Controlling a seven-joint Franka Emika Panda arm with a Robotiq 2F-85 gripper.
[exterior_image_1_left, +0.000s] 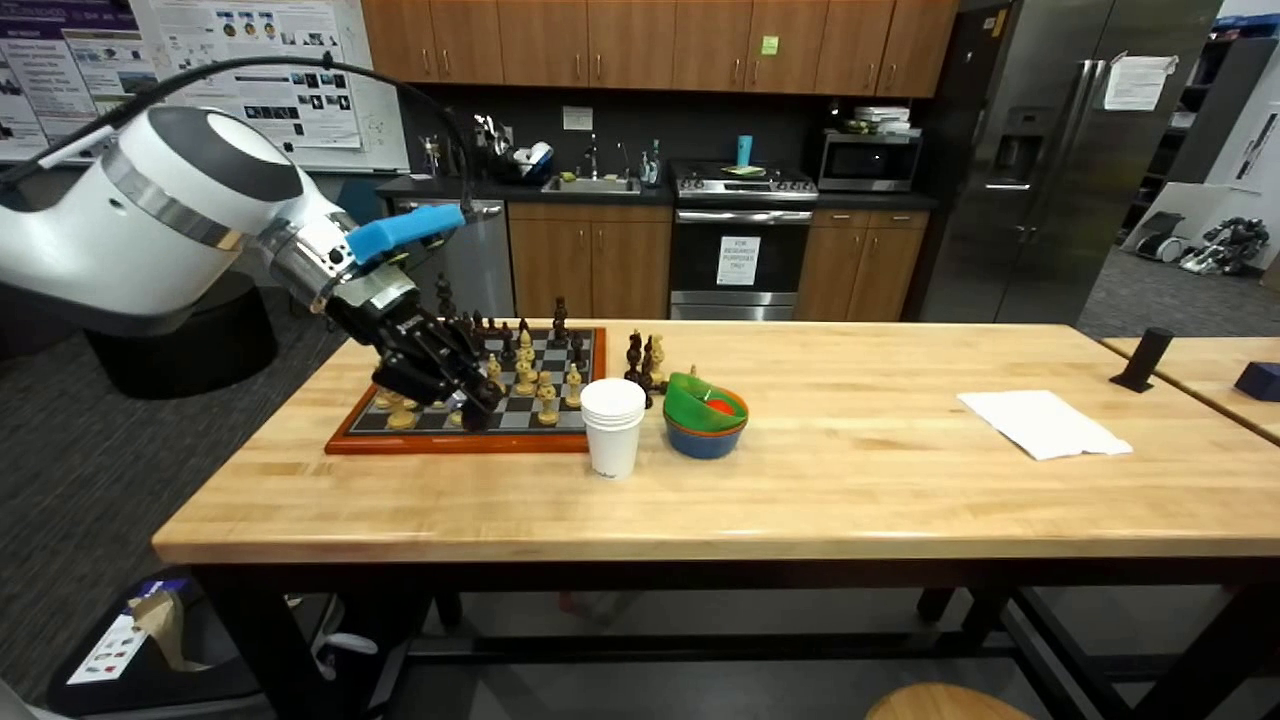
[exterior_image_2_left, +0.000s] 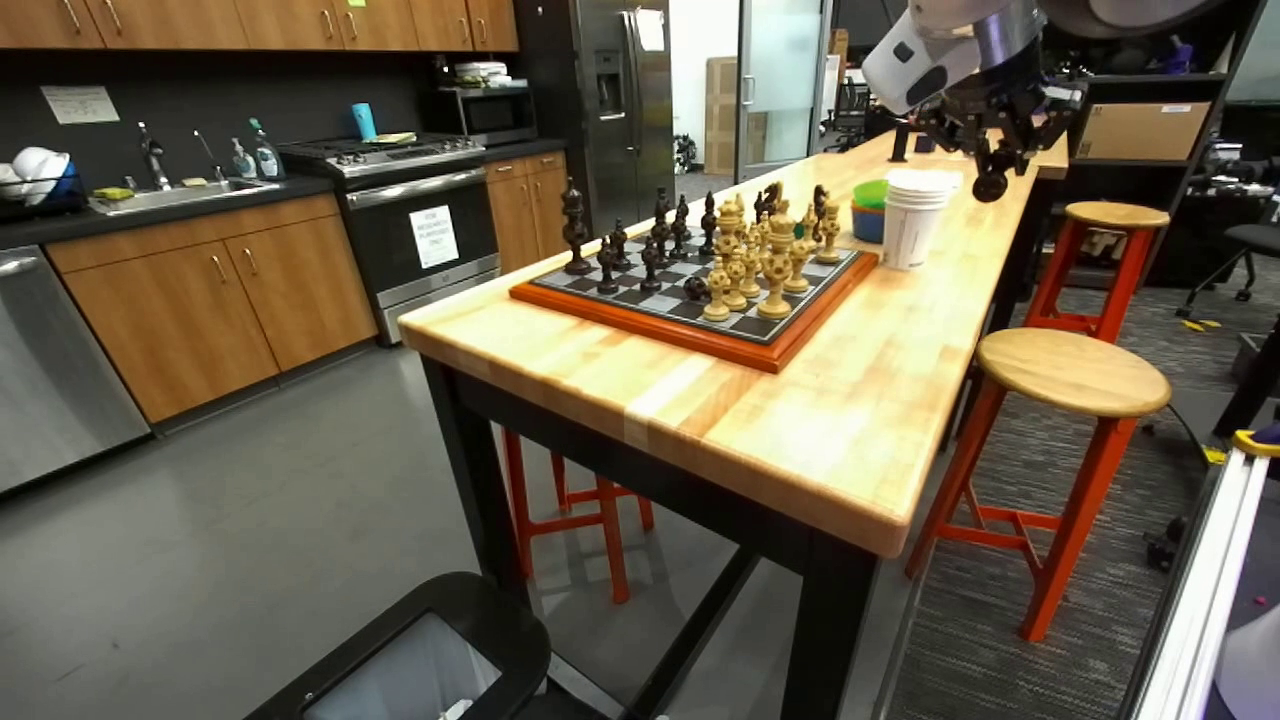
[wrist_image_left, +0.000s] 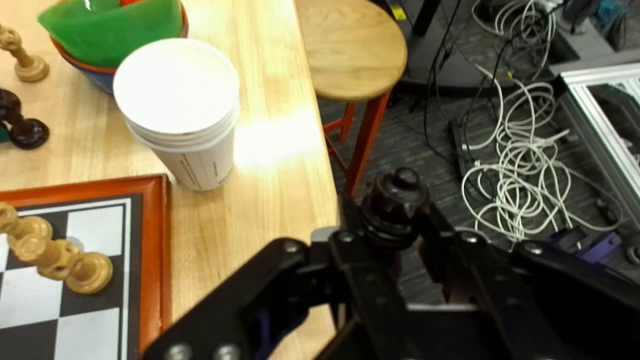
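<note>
A dark chess piece is clamped between the fingers of my gripper, its round top facing the wrist camera. In exterior view 2 the gripper hangs in the air at the upper right, with the dark piece at its lower end. Exterior view 1 shows the gripper in front of the chessboard. Light pieces and dark pieces stand on the board. One dark piece appears to lie on its side there.
Stacked white cups stand by the board's right edge. Beyond them are nested bowls, and a few chess pieces stand off the board. White paper lies at the right. The table's middle right is clear.
</note>
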